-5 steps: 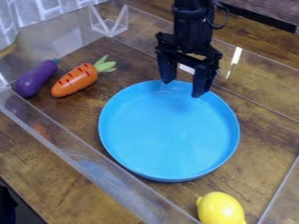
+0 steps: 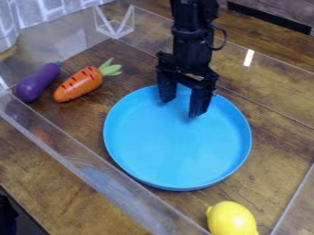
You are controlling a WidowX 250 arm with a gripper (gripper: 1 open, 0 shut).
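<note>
My black gripper [image 2: 186, 92] hangs over the back part of the round blue plate [image 2: 177, 145], its two fingers apart and pointing down, with nothing visible held between them. At the left lie an orange toy carrot [image 2: 81, 84] with a green top and a purple toy eggplant [image 2: 35, 84]. A yellow toy lemon [image 2: 230, 219] sits at the bottom right, partly cut off by the frame edge.
The wooden table [image 2: 270, 119] has clear room right of the plate and between carrot and plate. Clear plastic walls border the area on the left and right sides.
My gripper has moved a little left and down, further over the blue plate. The plate and the toys have not moved.
</note>
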